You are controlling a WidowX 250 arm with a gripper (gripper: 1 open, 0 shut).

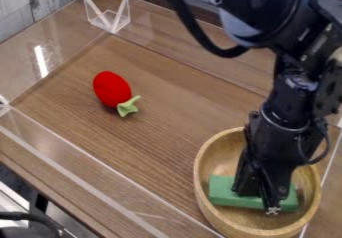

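My black gripper (274, 172) reaches down from the upper right into a tan bowl (211, 182) at the lower right, its fingertips over a green block (238, 192) that lies in the bowl. The gripper looks shut, and whether its fingertips touch the block is hard to tell. A red object with a green top (112, 88), like a toy strawberry or pepper, lies on the wooden table to the left.
The wooden table (147, 147) is mostly clear at the middle and left. A clear plastic piece (107, 12) stands at the back left. The table's front edge, with a dark cable beyond it, is at the lower left.
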